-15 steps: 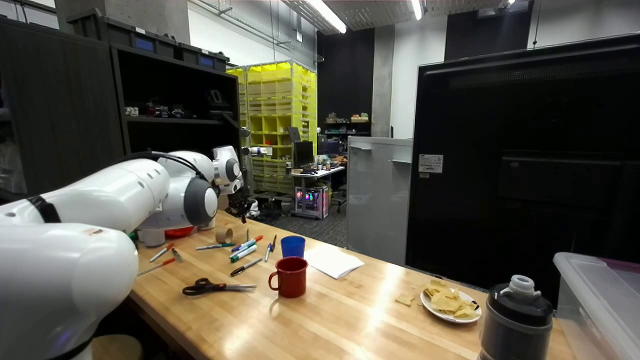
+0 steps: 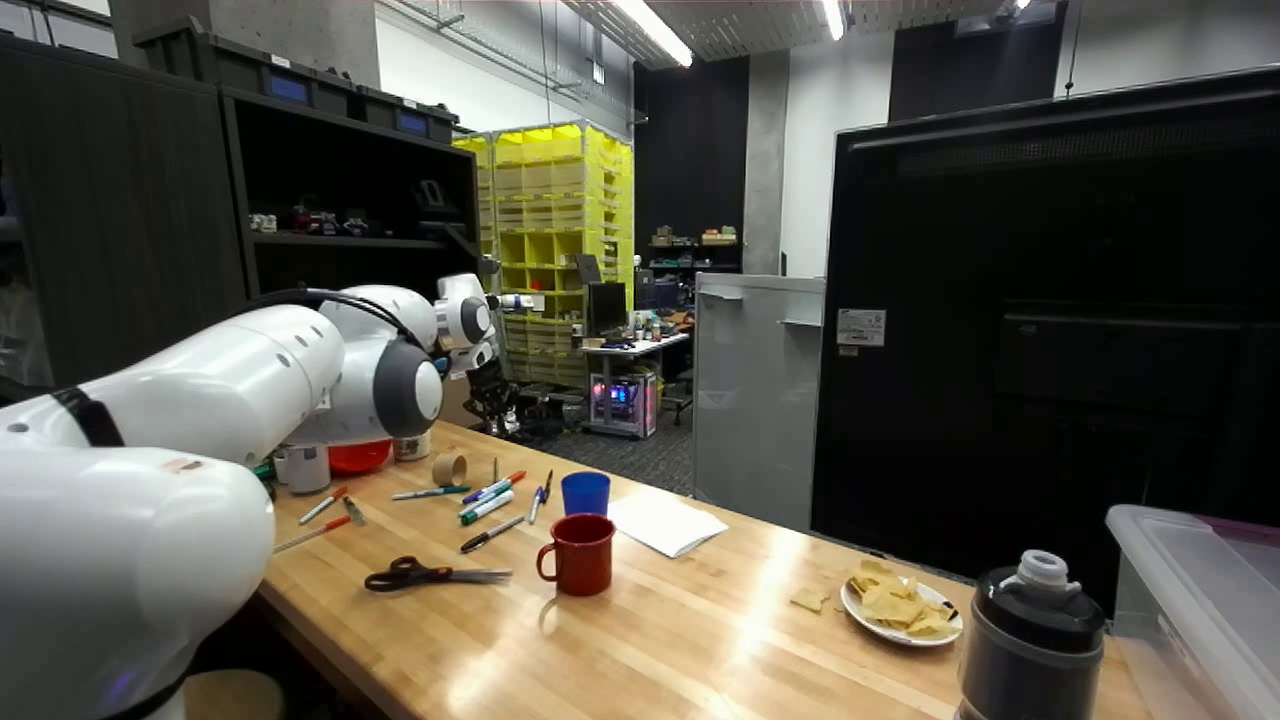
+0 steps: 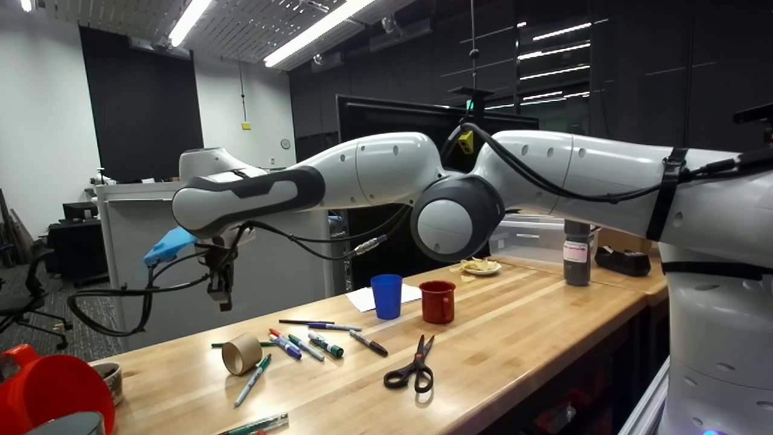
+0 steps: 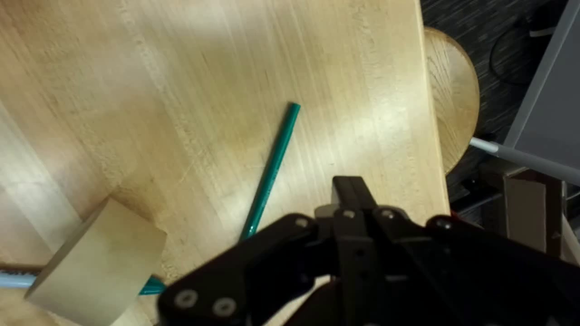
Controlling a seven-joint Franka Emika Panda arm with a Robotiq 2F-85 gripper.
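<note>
My gripper (image 3: 224, 304) hangs above the far end of the table, shut, with nothing seen between its fingers. In the wrist view the gripper points down at bare wood close to the table's edge. A green pen (image 4: 273, 168) lies just left of it, its lower end hidden behind the gripper's body. To the lower left, a cardboard ring (image 4: 103, 263) rests on its side, with another pen (image 4: 152, 285) partly hidden behind it. Several more markers (image 3: 326, 345) are scattered in the middle of the table.
A blue cup (image 3: 387, 297), a red mug (image 3: 438, 302) and scissors (image 3: 414, 368) stand or lie nearer the arm's base. Red and grey containers crowd the near left corner. A plate of chips (image 2: 897, 606) and a bottle (image 2: 1034, 642) occupy the other end.
The arm has risen, and the gripper is higher above the far end of the table, slightly farther right in exterior view 1. The table items look unmoved.
</note>
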